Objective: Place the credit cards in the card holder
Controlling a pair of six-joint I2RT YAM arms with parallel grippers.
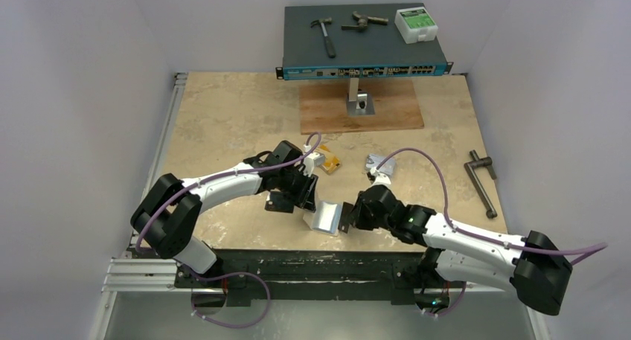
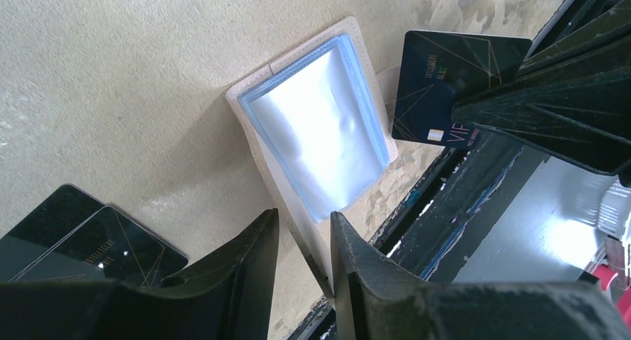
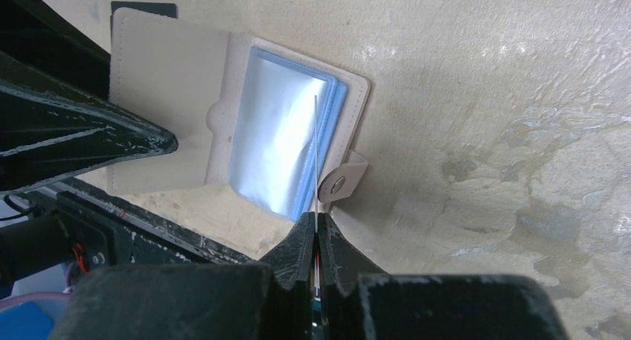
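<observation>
The open beige card holder (image 2: 257, 82) lies on the table, its clear blue-edged pocket (image 2: 320, 124) facing up. My left gripper is shut on the holder's raised flap. A black VIP card (image 2: 424, 87) is pinched by my right gripper beyond the holder's far edge. From the right wrist camera this card (image 3: 315, 143) appears edge-on, a thin line in front of the pocket's blue edge, with my right gripper shut at its near end. Whether the card touches the pocket, I cannot tell. Another black card (image 2: 82, 239) lies flat on the table.
Behind the grippers lie a yellow item (image 1: 329, 161) and a silvery packet (image 1: 381, 164). A grey L-shaped tool (image 1: 482, 184) rests at the table's right side. The table's dark front edge (image 1: 312, 257) is close to the holder. Its left part is clear.
</observation>
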